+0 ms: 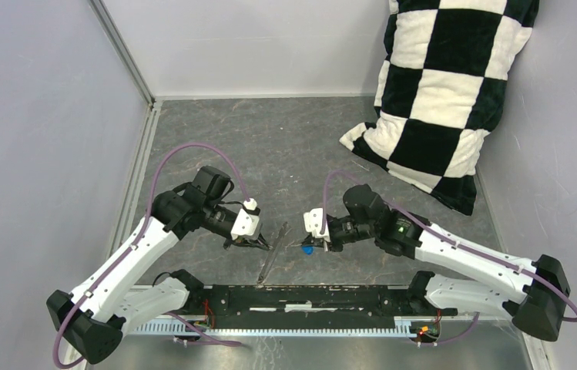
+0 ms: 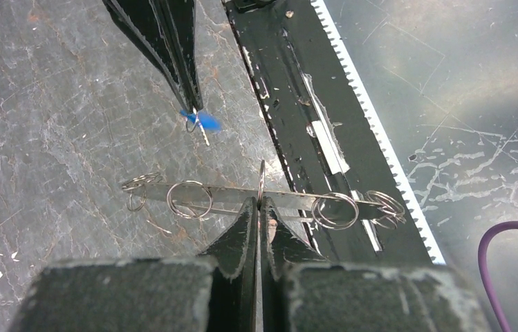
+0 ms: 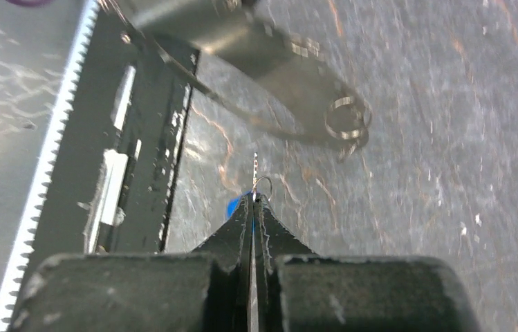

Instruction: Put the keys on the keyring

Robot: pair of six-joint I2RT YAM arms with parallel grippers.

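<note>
A long flat metal keyring bar [image 1: 268, 263] with several wire rings hangs from my left gripper [image 1: 269, 247], which is shut on it. In the left wrist view one ring [image 2: 262, 181], seen edge-on, rises from between those fingertips, and loose rings [image 2: 189, 199] dangle on either side. Facing it from the right, my right gripper [image 1: 305, 244] is shut at the tips on a small key [image 3: 255, 167] with a thin wire loop [image 3: 263, 184]. Something blue [image 2: 208, 122] hangs with the key. Key and bar are apart; the fingers hide part of the key's hold.
A black rail [image 1: 227, 307] with a toothed white strip runs along the front edge, close under the bar's lower end. At the back right lies a checkered cushion [image 1: 445, 100]. The grey floor behind the arms is clear.
</note>
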